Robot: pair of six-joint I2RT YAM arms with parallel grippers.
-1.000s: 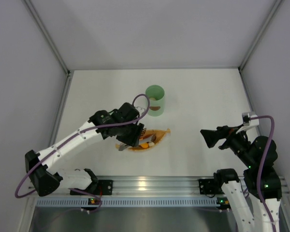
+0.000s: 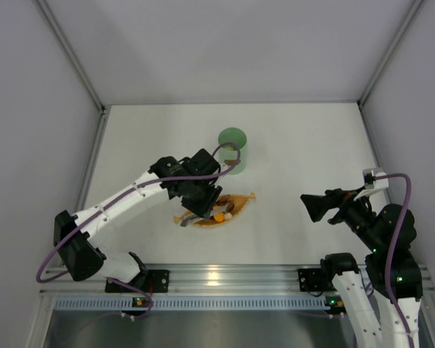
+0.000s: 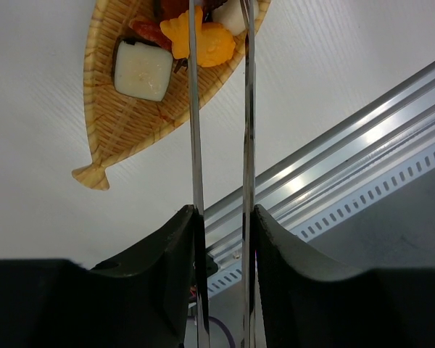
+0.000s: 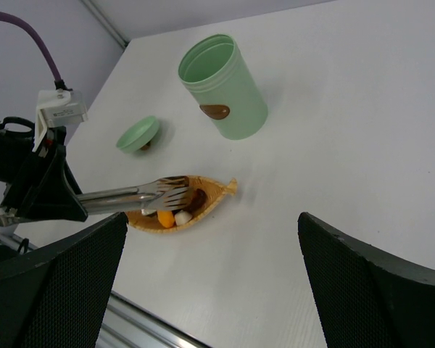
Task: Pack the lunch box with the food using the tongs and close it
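A boat-shaped woven basket (image 2: 241, 201) lies on the table under my left gripper. It holds a white block (image 3: 143, 71), an orange flower-shaped piece (image 3: 212, 45), a red piece (image 3: 151, 32) and a round white piece (image 3: 230, 16). My left gripper reaches over the basket with long metal, fork-tipped fingers (image 3: 196, 138). These stand apart, with the orange piece visible below and around them; the tips run off the top of the left wrist view. My right gripper (image 2: 317, 207) is open and empty at the right, well away from the basket.
A tall pale-green cup (image 4: 228, 94) with a brown patch stands behind the basket. A small green bowl (image 4: 139, 134) sits left of it, near the left arm. The table's right half (image 2: 308, 156) is clear; a metal rail (image 2: 225, 274) runs along the front.
The left arm has moved a little right, its wrist shifting over the basket. The right arm, basket and cup have stayed put.
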